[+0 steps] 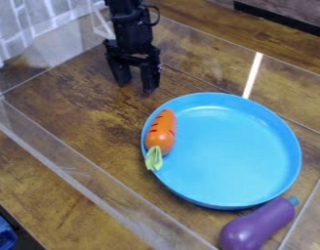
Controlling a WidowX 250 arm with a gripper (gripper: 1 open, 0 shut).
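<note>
My black gripper (133, 70) hangs at the upper middle, low over the wooden surface, open, with nothing visible between its fingers. Down and to the right of it, an orange toy carrot (160, 133) with pale green leaves rests inside the left part of a blue plate (234, 156). A purple toy eggplant (257, 227) lies outside the plate at the bottom right.
Clear plastic walls border the wooden surface (65, 122), which is bare left of the plate and around my gripper. A small blue object (1, 232) sits at the lower left, beyond the wall.
</note>
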